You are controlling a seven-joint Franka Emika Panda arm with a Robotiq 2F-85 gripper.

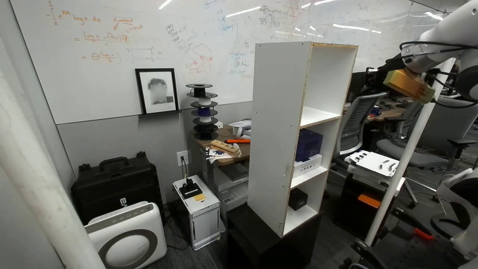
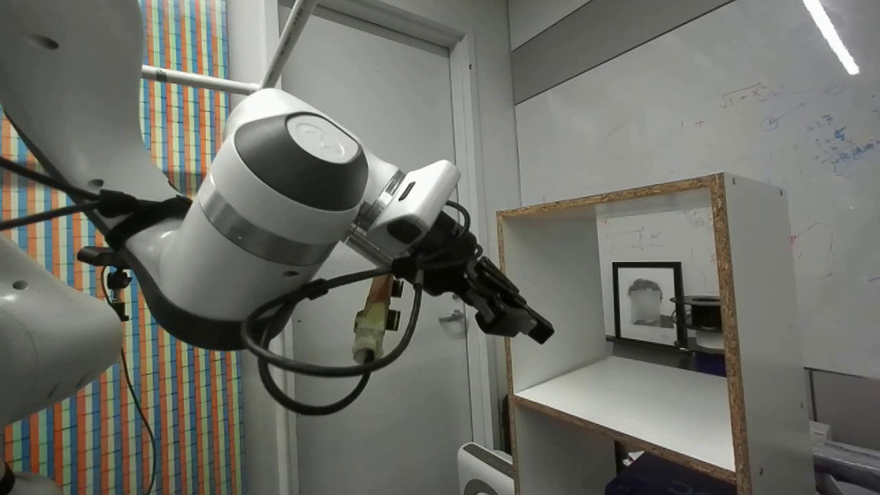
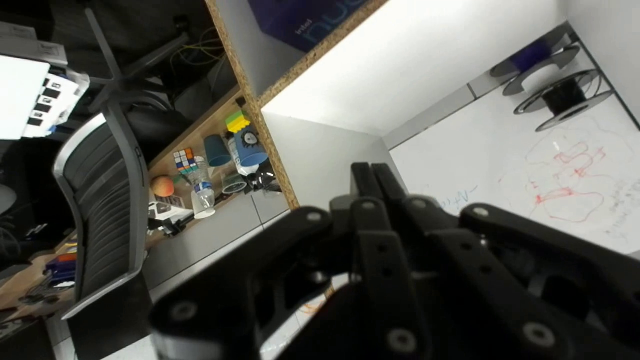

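Note:
My gripper is shut in the wrist view, its two dark fingers side by side, and no object shows between the tips. In exterior view 2 the gripper hangs in the air before the open top compartment of a white shelf unit, pointing down and to the right. That compartment's floor is bare. From exterior view 1 the shelf stands upright in mid-frame, with the arm up at the right, apart from it. Much of the gripper is dark there.
A purple box on a white box fills the middle compartment; a small black box sits in the lowest. Chipboard edges frame the top opening. A white pole and an office chair are right of the shelf.

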